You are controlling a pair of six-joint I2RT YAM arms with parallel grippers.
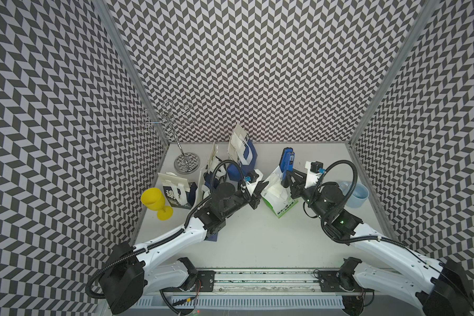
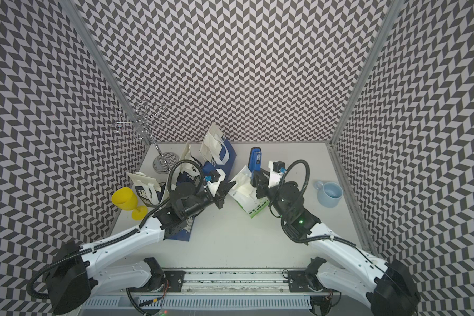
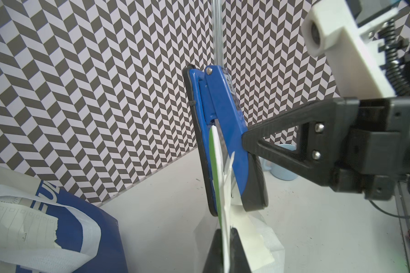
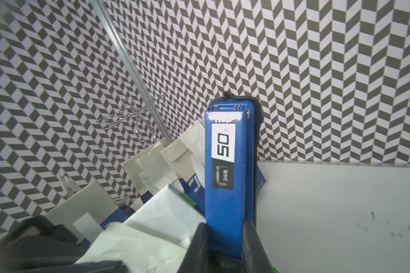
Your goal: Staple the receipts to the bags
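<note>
In the right wrist view a blue stapler stands upright between the fingers of my right gripper, which is shut on it. A white bag with green trim hangs from my left gripper, shut on its thin top edge. Seen from the left wrist, the bag's green-and-white edge appears to lie between the stapler's two arms; contact is unclear. A cream paper hangs along the bag. On a blue bag at lower left, a lined receipt lies against the handle.
More blue-and-cream bags stand on the left, beside a yellow goblet and a wire stand. At the right is a light blue mug. The front middle of the table is clear.
</note>
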